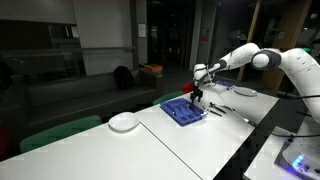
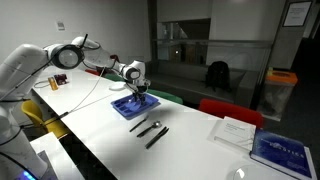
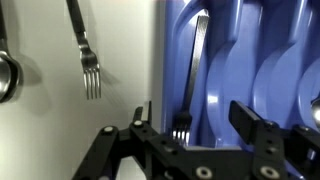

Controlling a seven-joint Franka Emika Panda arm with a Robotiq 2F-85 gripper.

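A blue cutlery tray (image 1: pixel 182 111) lies on the white table, and the wrist view shows its long left compartment (image 3: pixel 183 50) and several rounded ones to the right. One fork (image 3: pixel 193 75) rests lengthwise in that left compartment, tines toward my gripper. The fingers stand apart on either side of the fork's tines, with no contact visible. Outside the tray, to its left in the wrist view, lie another fork (image 3: pixel 84 48) and a spoon (image 3: pixel 7 74). At the tray, exterior view 2 also shows the gripper (image 2: pixel 138 96), too small there for detail.
Several dark-handled utensils lie loose beside the tray, among them a knife (image 2: pixel 157 138). A white plate (image 1: pixel 124 122) sits apart on the table. A blue book (image 2: pixel 283 151) is at the far right of exterior view 2. Much of the white tabletop is clear.
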